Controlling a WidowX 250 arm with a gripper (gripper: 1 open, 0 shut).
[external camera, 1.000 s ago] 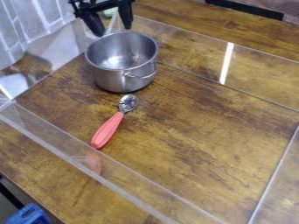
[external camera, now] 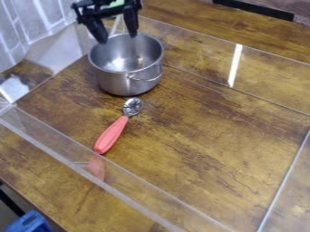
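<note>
A steel pot [external camera: 125,77] sits upright on the wooden surface at the upper left. My black gripper [external camera: 116,24] is at the top of the view, above the pot's back rim, with its fingers spread apart. A spoon [external camera: 115,129] with a salmon-pink handle and a metal head lies in front of the pot, pointing toward the lower left.
Clear plastic walls [external camera: 237,65] border the wooden surface. The middle and right of the surface are bare. A blue object [external camera: 27,224] shows at the bottom left corner.
My gripper has moved slightly toward the pot. The pot and spoon look unmoved.
</note>
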